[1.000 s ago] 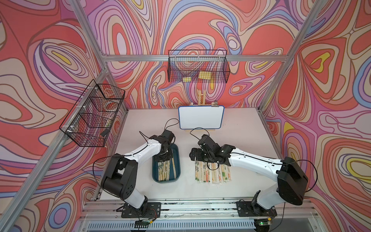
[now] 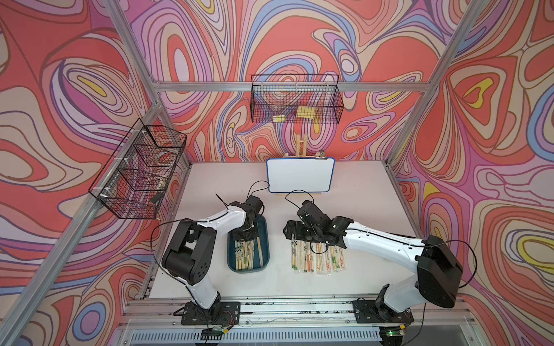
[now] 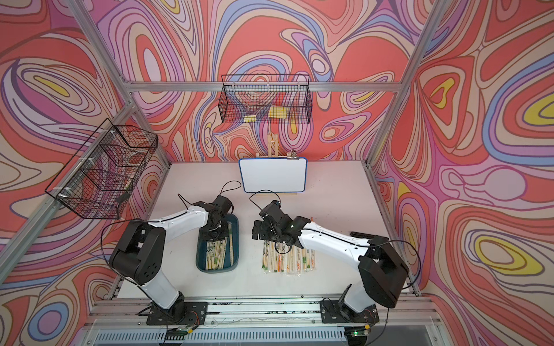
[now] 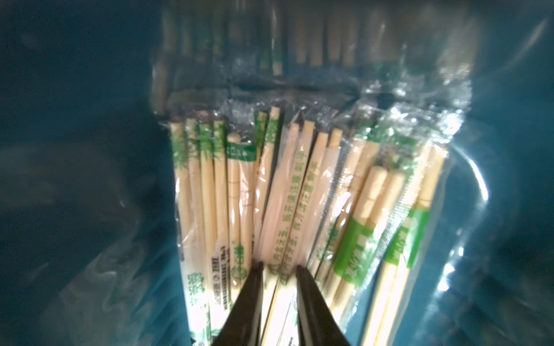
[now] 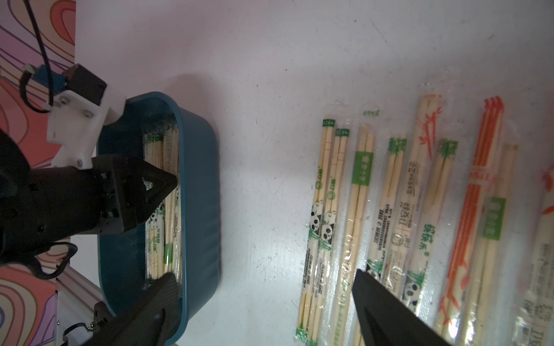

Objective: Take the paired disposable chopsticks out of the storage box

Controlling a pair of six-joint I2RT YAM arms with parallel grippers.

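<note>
The dark blue storage box [image 5: 199,230] holds several clear-wrapped chopstick pairs [image 2: 244,256]. My left gripper points down inside it, its fingers part open, one on each side of a wrapped pair [image 4: 288,213] with green lettering. Whether the fingers touch that pair I cannot tell. Other pairs lie close on both sides, one with a green paper band [image 4: 356,250]. Over the table right of the box my right gripper stands wide open, its blurred fingers far apart and nothing held, above a row of wrapped pairs [image 5: 323,230].
That row of wrapped chopsticks [image 3: 288,259] covers the table right of the box, partly under my right arm. A strip of bare table separates box and row. A whiteboard [image 2: 300,174] stands behind, and wire baskets [image 2: 297,101] hang at the back and left.
My left arm has swung slightly to the right and its elbow has risen a little, while the gripper stays in the box. My right arm has hardly moved.
</note>
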